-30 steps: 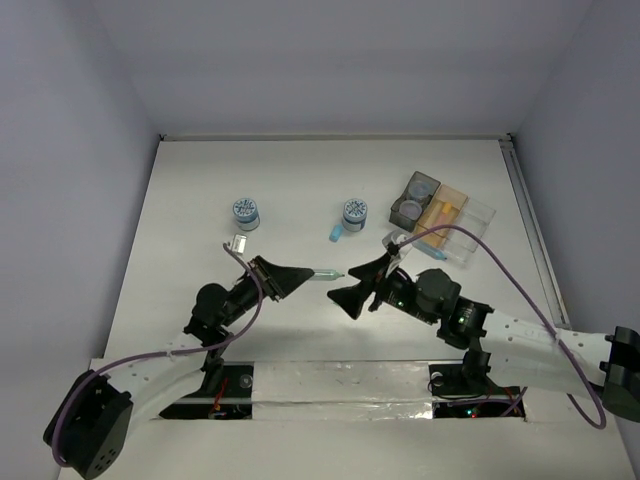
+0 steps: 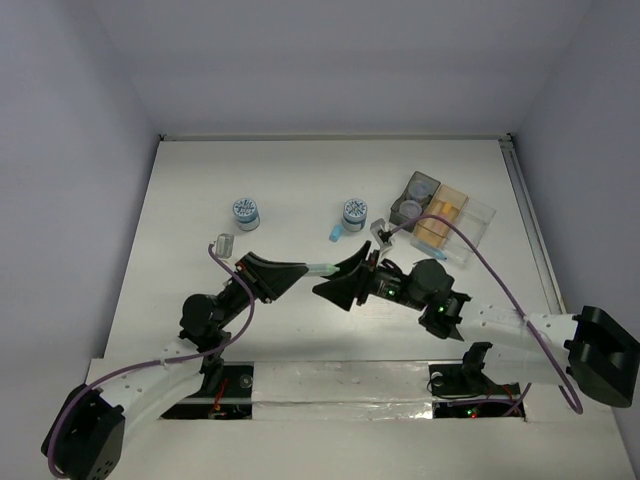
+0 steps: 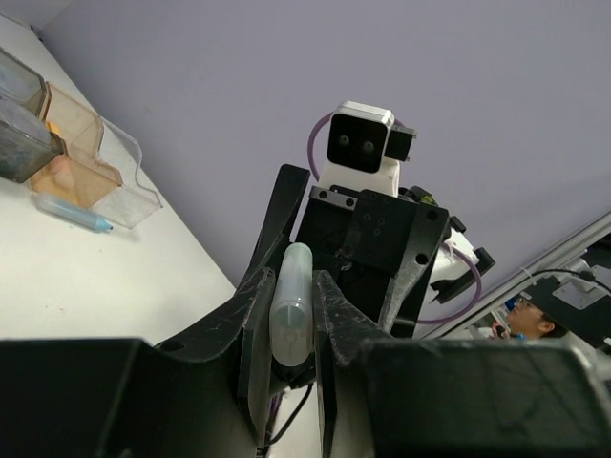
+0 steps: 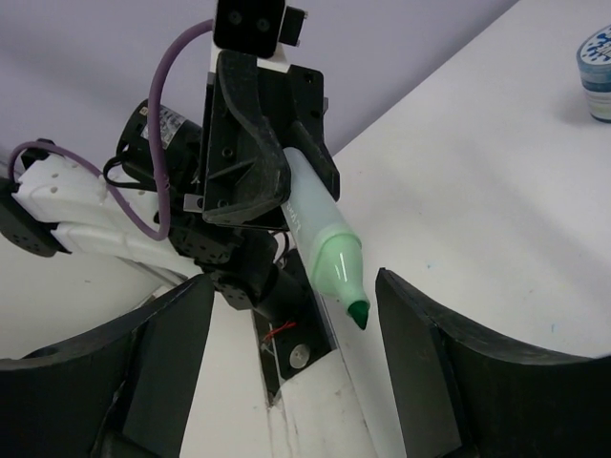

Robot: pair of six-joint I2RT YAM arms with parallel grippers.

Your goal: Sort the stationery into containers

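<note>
A pale green-tipped marker lies level between my grippers. My left gripper is shut on it, seen end-on in the left wrist view. My right gripper stands open around the marker's tip end, its fingers apart on either side in the right wrist view. At the back right are the containers: a dark box, an orange-tinted box and a clear one. A blue pen lies in front of them.
Two round jars stand on the table, with a small blue cap beside the right one. The front middle of the table is clear below the grippers.
My left gripper has moved up with the marker. My right gripper has shifted left and up, closing the distance to the marker's tip.
</note>
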